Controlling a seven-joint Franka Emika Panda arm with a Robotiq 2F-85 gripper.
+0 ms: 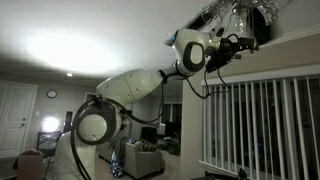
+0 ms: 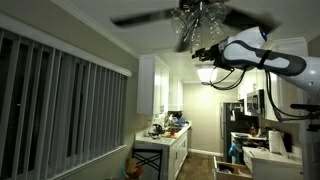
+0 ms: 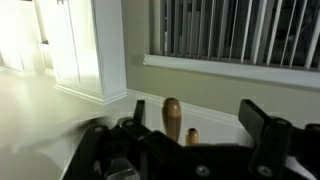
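A ceiling fan with a glass light (image 1: pixel 238 22) hangs at the top of both exterior views; its blades (image 2: pixel 145 18) look blurred in exterior view 2. Up close to the light is my gripper, reached high at the end of the white arm (image 1: pixel 143 83). Its dark fingers (image 3: pixel 263 125) stand apart at the bottom of the wrist view. Two wooden pull-chain knobs show there: a larger one (image 3: pixel 172 118) and a smaller one (image 3: pixel 192 136), both in line with the gap. Whether either knob lies between the fingers or beyond them, I cannot tell.
Vertical blinds (image 1: pixel 258 125) cover the window beside the arm. White cabinets (image 2: pixel 152 90) and a kitchen counter (image 2: pixel 180 150) stand farther back. Loose black cables (image 1: pixel 207 88) hang below the wrist. The ceiling (image 1: pixel 90 35) is close above the arm.
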